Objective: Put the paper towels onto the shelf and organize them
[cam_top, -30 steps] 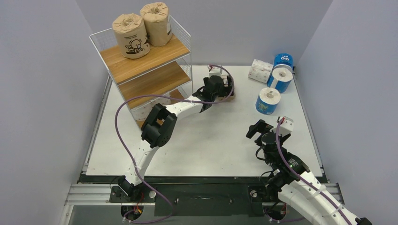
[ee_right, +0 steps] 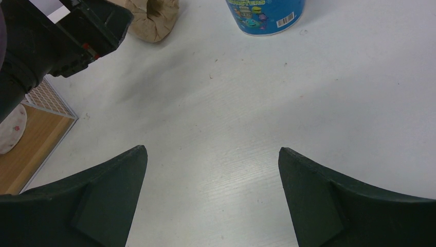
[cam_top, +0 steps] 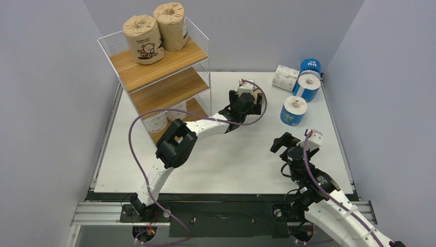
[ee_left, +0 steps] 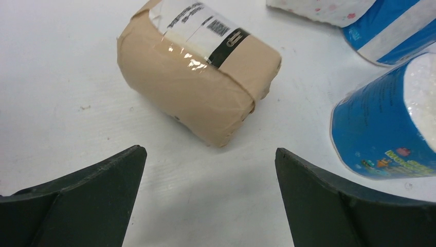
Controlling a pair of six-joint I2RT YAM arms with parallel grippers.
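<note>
A brown paper towel roll [ee_left: 190, 77] lies on its side on the table in the left wrist view, its printed label facing up. My left gripper is open, with the roll ahead of its fingers and nothing between them; from the top it mostly covers that roll. Two brown rolls [cam_top: 143, 41] stand upright on the top board of the shelf [cam_top: 159, 69]. The middle board is bare where it shows, and white rolls [cam_top: 177, 111] sit on the lowest one. Open and empty, my right gripper hangs over bare table at the right.
At the back right stand blue rolls, the nearest [cam_top: 293, 110] apart from the others, with a white patterned roll [cam_top: 285, 77] lying beside them. The table's middle and front [cam_top: 226, 164] are clear. A purple cable [cam_top: 132, 139] loops over the left arm.
My left gripper has shifted to the right above the lying brown roll, and toward the front since a second ago. The right arm has barely moved. Shelf and rolls look unchanged.
</note>
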